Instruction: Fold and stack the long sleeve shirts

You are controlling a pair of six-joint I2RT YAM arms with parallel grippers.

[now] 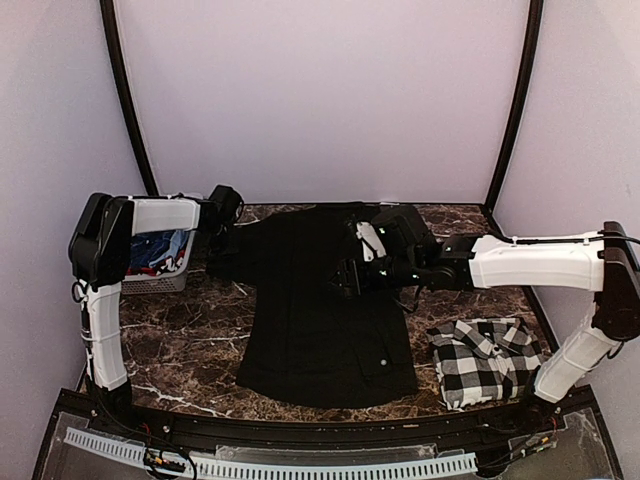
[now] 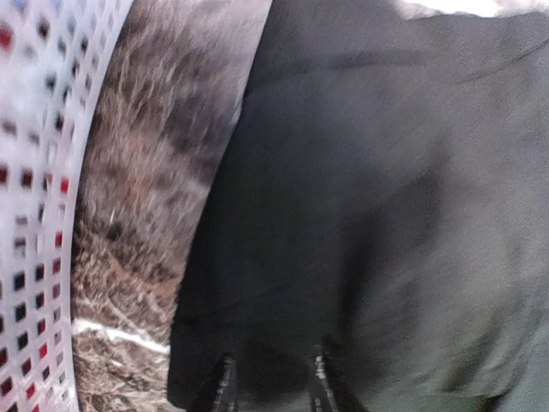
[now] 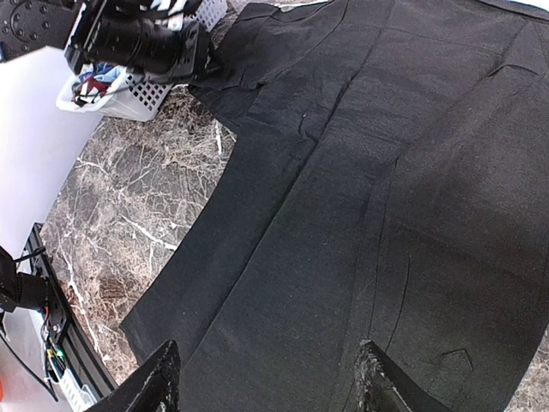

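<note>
A black long sleeve shirt (image 1: pixel 310 340) lies spread on the marble table, its left sleeve (image 2: pixel 266 223) reaching toward the basket. My left gripper hovers over that sleeve, beside the basket, fingers apart with nothing seen between them. In the top view my right gripper (image 1: pixel 352 278) is above the middle of the shirt; the right wrist view shows its fingertips (image 3: pixel 159 373) wide apart over the cloth. A folded black-and-white checked shirt (image 1: pixel 485 365) lies at the front right.
A white basket (image 1: pixel 150 280) full of clothes stands at the left. Bare table (image 1: pixel 180 340) shows at the front left. Walls close in the back and both sides.
</note>
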